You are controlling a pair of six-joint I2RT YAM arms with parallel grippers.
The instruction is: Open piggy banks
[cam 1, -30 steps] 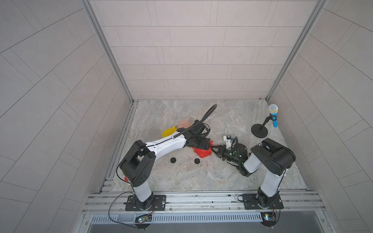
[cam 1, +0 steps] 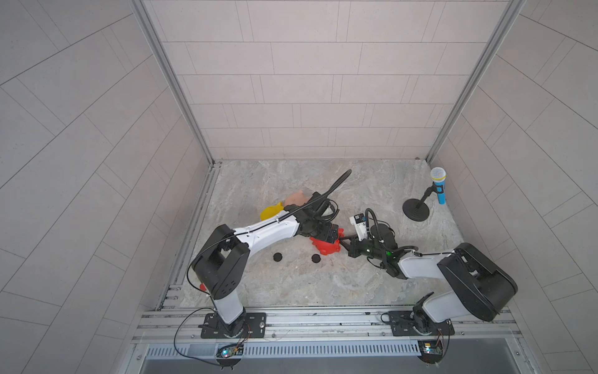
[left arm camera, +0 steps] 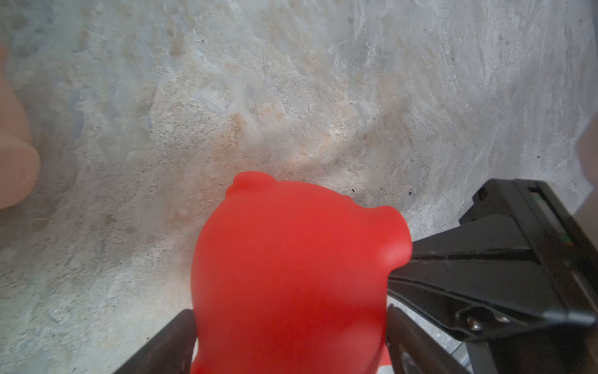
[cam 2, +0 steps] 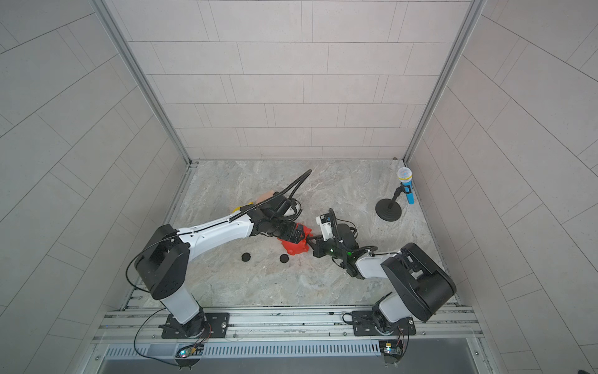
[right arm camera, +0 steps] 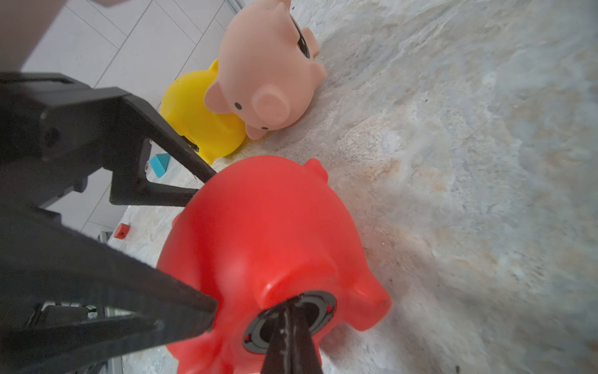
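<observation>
A red piggy bank [cam 1: 325, 248] [left arm camera: 289, 274] lies mid-table under my left gripper, whose open fingers flank its body in the left wrist view. My right gripper [cam 2: 311, 242] comes from the right. Its tips reach the dark round opening [right arm camera: 314, 311] in the bank's underside, with nothing seen held between them; the tips are partly hidden. Behind are a yellow piggy bank [right arm camera: 187, 99] and a pink piggy bank [right arm camera: 261, 56].
Two black discs [cam 1: 277, 256] [cam 1: 315, 258] lie on the front table. A black stand [cam 1: 416, 210] with a blue tube [cam 1: 440, 194] is at the back right. The back middle of the table is clear.
The right arm's elbow has swung outward to the right and its wrist has turned, while the tips stay at the red bank. The left arm is almost unmoved.
</observation>
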